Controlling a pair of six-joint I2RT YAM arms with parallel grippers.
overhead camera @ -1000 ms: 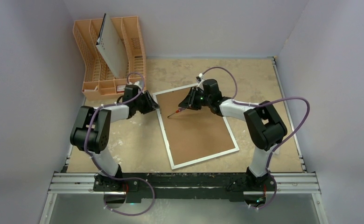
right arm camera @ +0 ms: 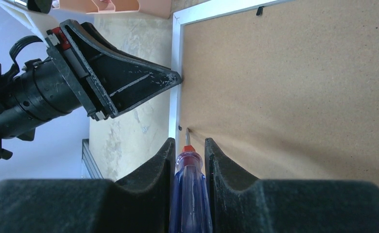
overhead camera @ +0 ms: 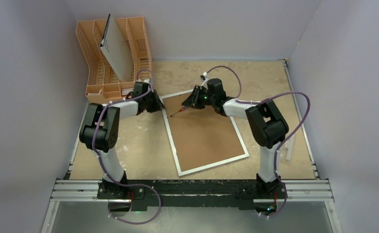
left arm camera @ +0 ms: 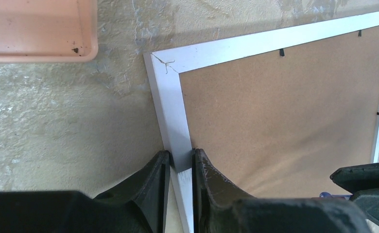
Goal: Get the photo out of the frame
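The white picture frame (overhead camera: 212,162) lies on the table with its brown backing board (overhead camera: 202,136) facing up; small black tabs line its inner edge. My left gripper straddles the left bar near a corner, fingers close on either side of it. My right gripper is shut on a screwdriver (right arm camera: 190,194) with a purple handle, its tip on the board beside a black tab (right arm camera: 180,127) at the left bar.
An orange slotted organiser (overhead camera: 93,58) stands at the back left, a large white panel (overhead camera: 117,53) upright in it. Mostly bare table surrounds the picture frame, with a white object lying at the right and walls at the sides and back.
My left gripper has moved up along the left bar towards the back corner. My right gripper and screwdriver have shifted left and slightly back, the tip nearer the bar.
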